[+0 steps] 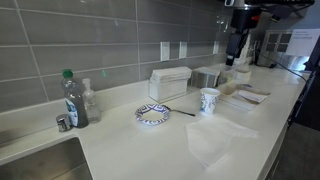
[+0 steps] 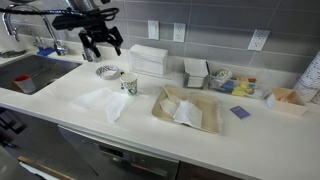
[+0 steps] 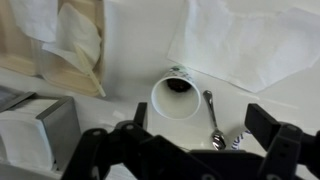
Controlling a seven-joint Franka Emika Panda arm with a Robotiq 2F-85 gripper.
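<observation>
My gripper hangs open above the counter with nothing between its fingers. A white patterned cup stands upright on the counter, below and apart from the gripper. From above, the cup, with something dark inside, appears slightly ahead of the parted fingers. Left of it in exterior view 1 lies a blue-and-white plate, with a spoon beside it. Only a bit of the plate's rim shows by the right finger in the wrist view. A white sheet lies flat at the front of the counter.
A shallow tray holds white cloth or paper and a stick-like item. Along the wall stand a white box, a clear bin and a small basket. Bottles stand by the sink.
</observation>
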